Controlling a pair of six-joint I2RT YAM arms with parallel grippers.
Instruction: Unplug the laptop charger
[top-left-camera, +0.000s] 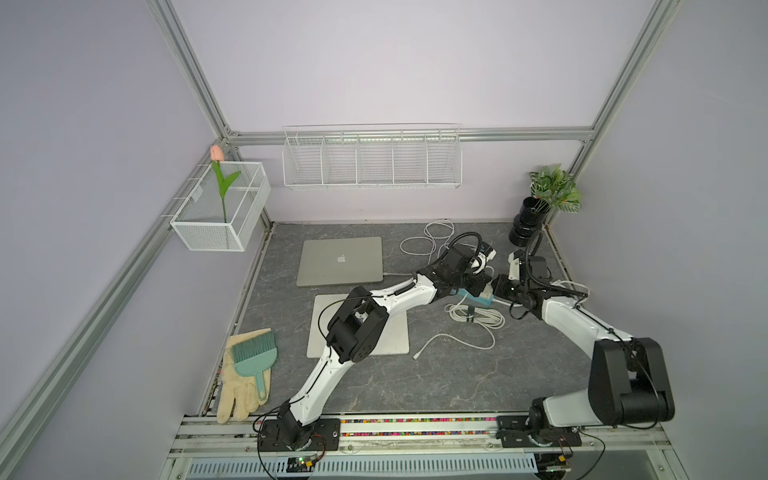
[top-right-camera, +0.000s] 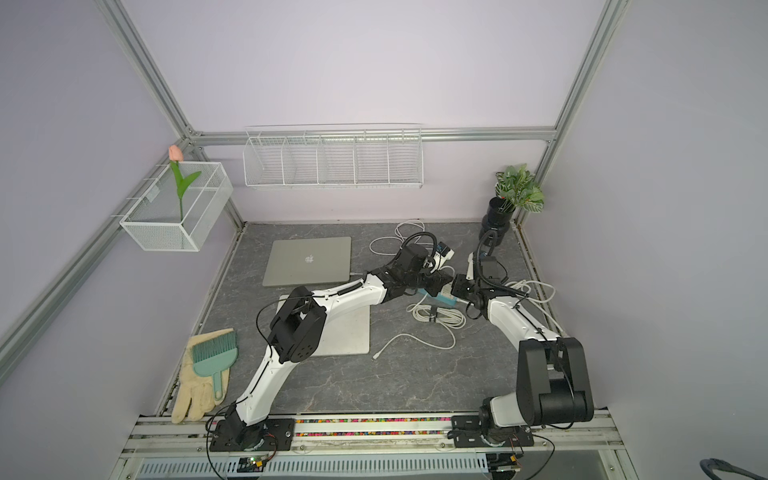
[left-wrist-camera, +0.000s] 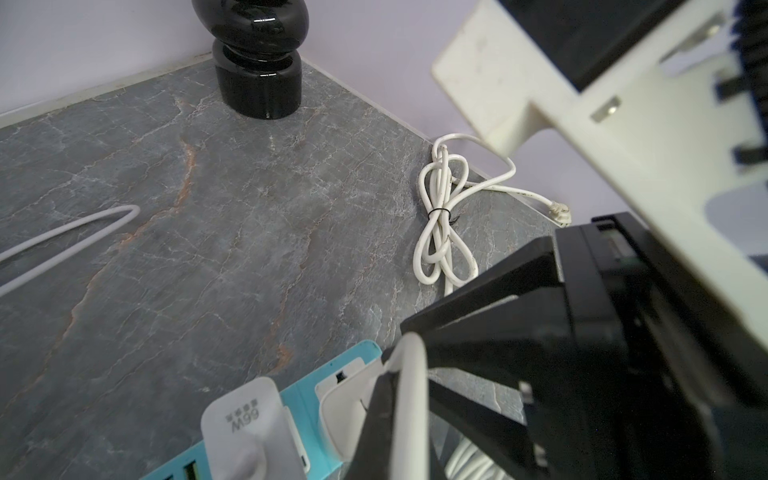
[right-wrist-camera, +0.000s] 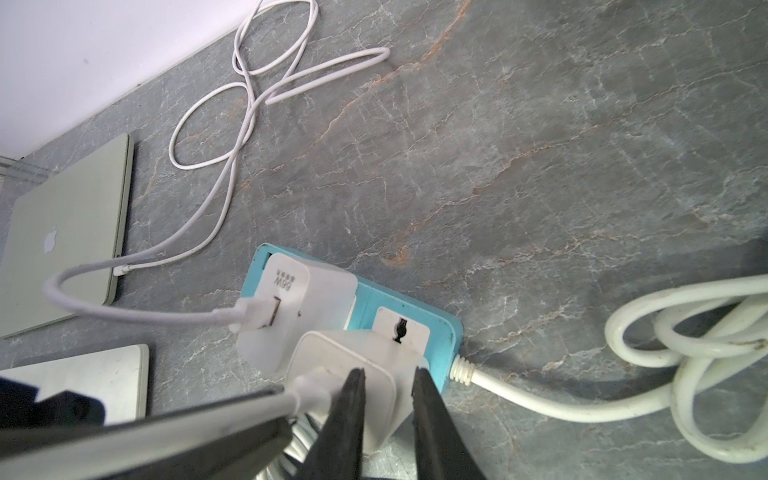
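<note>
A blue power strip (right-wrist-camera: 368, 296) carries a white 66W charger (right-wrist-camera: 304, 304) with a cable plugged in, and a second white charger (right-wrist-camera: 344, 360) in front of it. My right gripper is at that second charger, fingers part open around its near corner. My left gripper (top-left-camera: 480, 276) hangs over the strip; in the left wrist view its black fingers are beside that charger, partly hidden behind a white cable. The silver laptop (top-left-camera: 340, 260) lies at the back left.
A white pad (top-left-camera: 392, 340) lies in front of the laptop. Coiled cables (top-left-camera: 480, 316) lie before the strip. A black vase (left-wrist-camera: 260, 92) stands at the back right; a glove (top-left-camera: 238, 396) and brush (top-left-camera: 254, 360) lie at the front left. The back middle has loose cable.
</note>
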